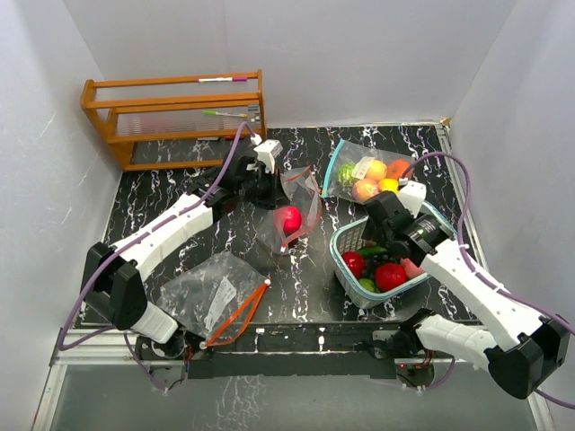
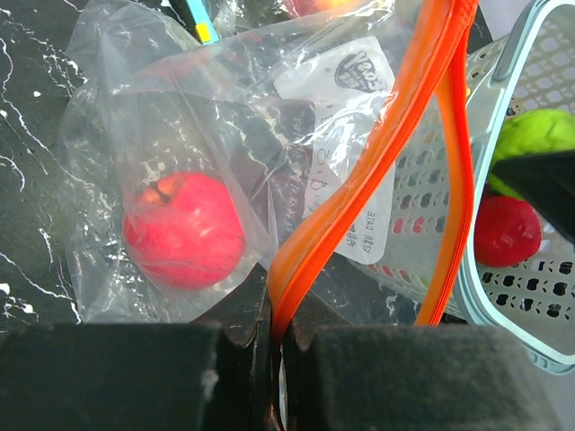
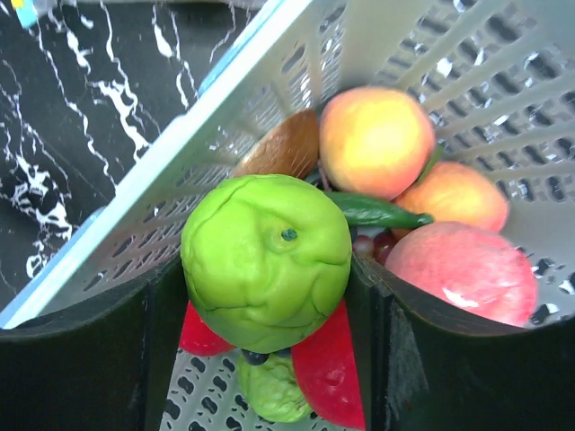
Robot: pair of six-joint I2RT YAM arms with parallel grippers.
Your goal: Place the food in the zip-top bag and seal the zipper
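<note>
My left gripper is shut on the orange zipper edge [image 2: 359, 180] of an open bag [image 1: 301, 197], which holds a red fruit [image 2: 184, 230]. My right gripper has a round green thing [image 3: 265, 260] between its fingers, over the basket [image 1: 355, 296]. The basket holds red vegetables, peaches [image 3: 375, 139], a green cucumber [image 3: 377, 208], a small cabbage [image 3: 274, 391] and other food.
A filled bag [image 1: 368, 171] lies behind the basket. An empty orange-zip bag [image 1: 216, 296] lies front left. A wooden rack [image 1: 171, 103] stands at back left.
</note>
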